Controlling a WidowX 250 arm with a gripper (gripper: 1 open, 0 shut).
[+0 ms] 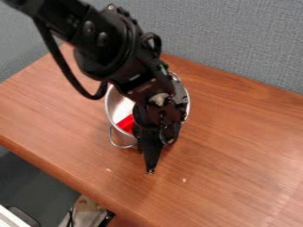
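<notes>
My black arm reaches down from the upper left to the gripper (151, 163), which points down just in front of a metal pot (116, 108) with a wire handle. A red object (126, 122) lies on the white inside of the pot, partly hidden behind the arm. Whether the fingers are open or shut is unclear.
The wooden table (236, 160) is clear to the right and in front. A grey fabric wall (236, 40) stands behind it. Cables and pale equipment sit below the table's left edge.
</notes>
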